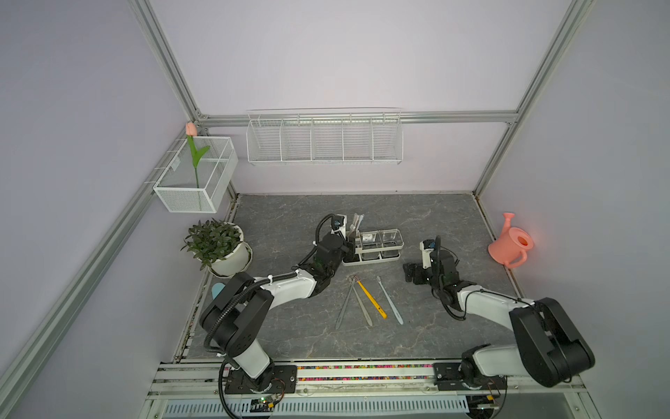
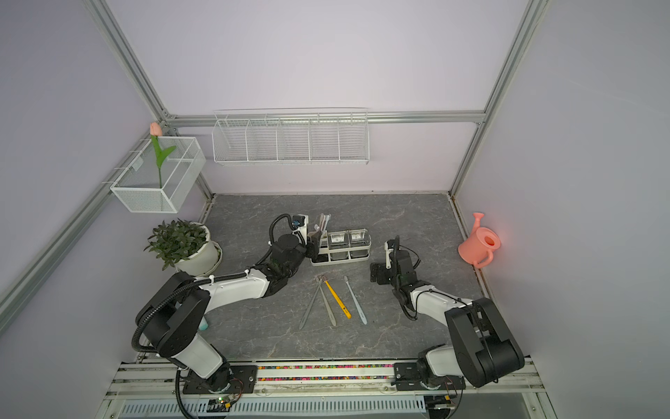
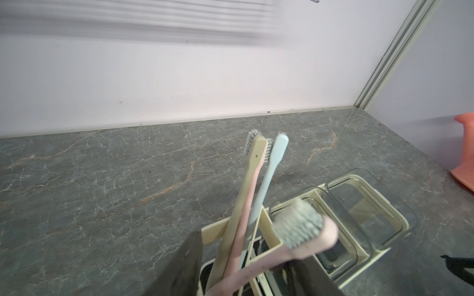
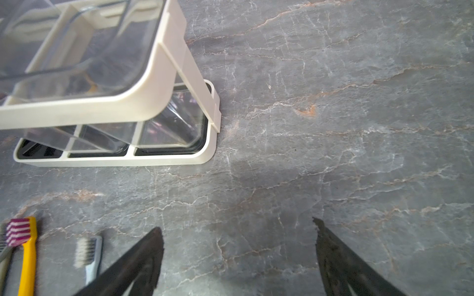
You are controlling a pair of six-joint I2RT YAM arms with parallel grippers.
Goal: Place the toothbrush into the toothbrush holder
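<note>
The cream toothbrush holder [image 1: 373, 259] stands mid-table with clear cups. In its left compartment stand a beige toothbrush [image 3: 242, 197], a pink one [image 3: 250, 202] and a light blue one [image 3: 269, 177]. Another pink toothbrush [image 3: 316, 241] leans to the right there, close to the camera. My left gripper is open around that compartment, brush handles lying between its parted fingers; the handles' lower ends are hidden. On the table in front lie a yellow toothbrush [image 1: 372, 300], a blue one [image 1: 390, 300] and two greyish ones [image 1: 343, 308]. My right gripper is open and empty, right of the holder.
A potted plant [image 1: 223, 251] stands at the left edge, and a coral watering can [image 1: 511, 244] is at the right. Wire baskets [image 1: 324, 139] hang on the back wall. Bare table lies behind the holder and to its right.
</note>
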